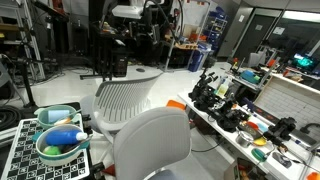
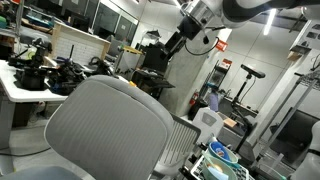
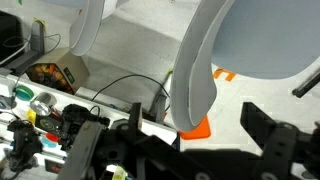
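Observation:
Black fingers (image 3: pixel 132 122) stand wide apart in the wrist view, so my gripper is open. Nothing is clasped between them. The pale edge of a grey chair back (image 3: pixel 190 95) shows in the gap, and I cannot tell how far below the fingertips it lies. In exterior view 2 my white arm (image 2: pixel 235 12) reaches in from the upper right, above the grey mesh chair (image 2: pixel 105 120). Two chairs stand in exterior view 1: a solid grey one (image 1: pixel 150 150) and a slatted one (image 1: pixel 125 98) behind it.
Bowls stand at the left in exterior view 1, the nearer bowl (image 1: pixel 62 155) holding a blue object (image 1: pixel 66 137). A white bench (image 1: pixel 285 95) crowded with tools runs along the right. An orange item (image 3: pixel 200 130) lies below in the wrist view.

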